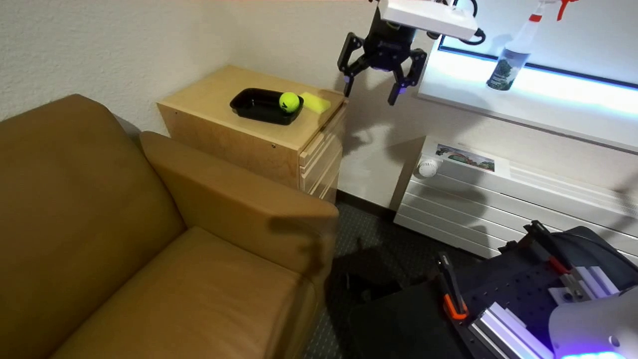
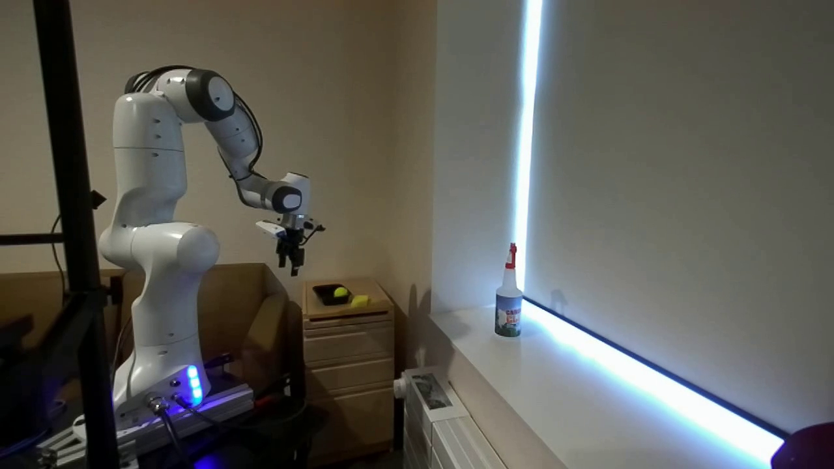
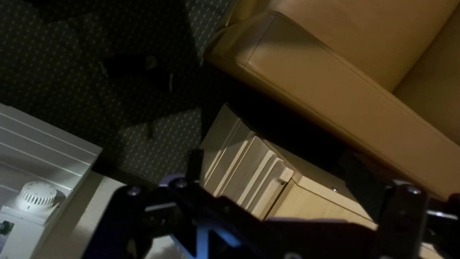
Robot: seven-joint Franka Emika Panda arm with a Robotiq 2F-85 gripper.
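Observation:
My gripper (image 1: 369, 92) hangs in the air with its fingers spread wide and nothing between them. In exterior view 2 the gripper (image 2: 288, 270) is up to the left of the wooden cabinet (image 2: 348, 336). On the cabinet top lies a black tray (image 1: 254, 107), and a yellow-green tennis ball (image 1: 289, 102) rests at its right end. Beside the tray, on the bare wood, is a yellow sponge-like block (image 1: 315, 102). In the wrist view the dark fingers frame the drawer fronts (image 3: 241, 164); tray, ball and block are out of sight there.
A brown sofa (image 1: 239, 173) stands along the cabinet's side. To the other side is a white radiator (image 1: 454, 203) below a windowsill (image 2: 500, 367) bearing a spray bottle (image 2: 508, 305). Open air surrounds the gripper.

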